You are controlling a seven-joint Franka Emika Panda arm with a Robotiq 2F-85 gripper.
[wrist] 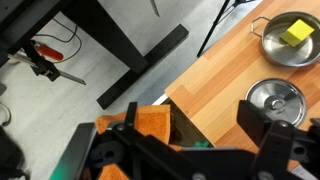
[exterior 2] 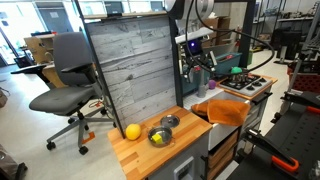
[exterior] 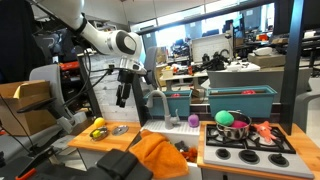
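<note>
My gripper (exterior: 122, 98) hangs in the air above the left counter, clear of everything on it. In the wrist view its dark fingers (wrist: 131, 112) stand wide apart, with nothing held between them. A steel pot (wrist: 268, 42) with a yellow sponge (wrist: 297, 33) in it sits on the wooden counter (wrist: 222, 85). Beside it lies a round steel lid or shallow dish (wrist: 275, 102); which one I cannot tell. An orange cloth (exterior: 160, 153) is draped over the sink area. Behind the pot rests a yellow ball-like item (exterior 2: 132, 131).
A tall faucet (exterior: 160, 98) and a purple-topped bottle (exterior: 194, 119) stand by the sink. On the right is a stove (exterior: 250, 150), with a pot holding a green ball (exterior: 224, 117). A teal bin (exterior: 243, 103) stands behind. Space around the gripper is free.
</note>
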